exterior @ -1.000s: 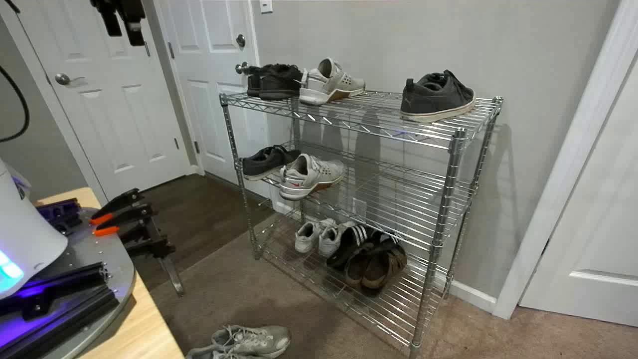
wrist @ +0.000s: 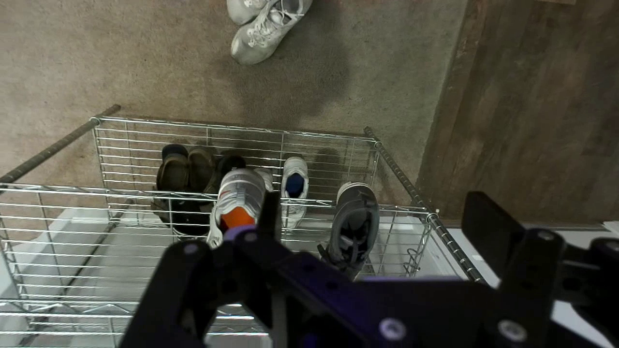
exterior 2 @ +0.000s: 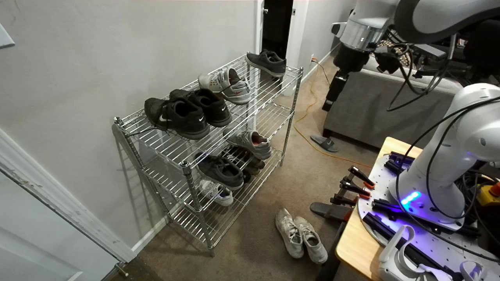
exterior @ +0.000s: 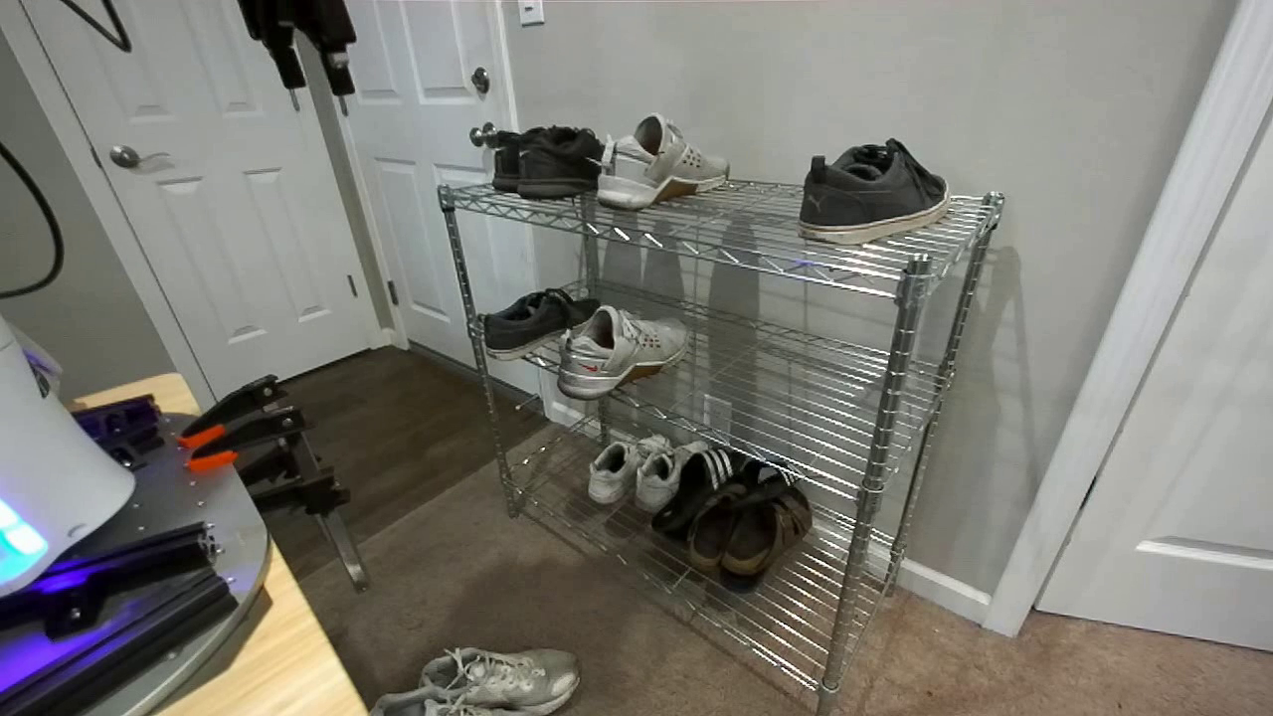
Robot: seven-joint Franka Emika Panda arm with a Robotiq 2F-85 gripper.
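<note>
My gripper hangs high at the upper left of exterior view 1, clear of the wire rack. In the wrist view its two dark fingers stand wide apart, with nothing held. On the rack's top level are a pair of black shoes, a white-grey sneaker and a dark shoe with a pale sole. The middle level bears a black shoe and a grey sneaker with an orange inside. White shoes and brown-black sandals rest on the bottom level.
A pair of pale sneakers lies on the carpet between rack and robot table. Clamps jut from the table's edge. A grey slipper lies farther off, by the couch. The right parts of the top and middle levels look partly bare in exterior view 1.
My gripper has moved to the right in exterior view 1, and its fingers now appear from a slightly different angle. Shoes and rack are where they were.
</note>
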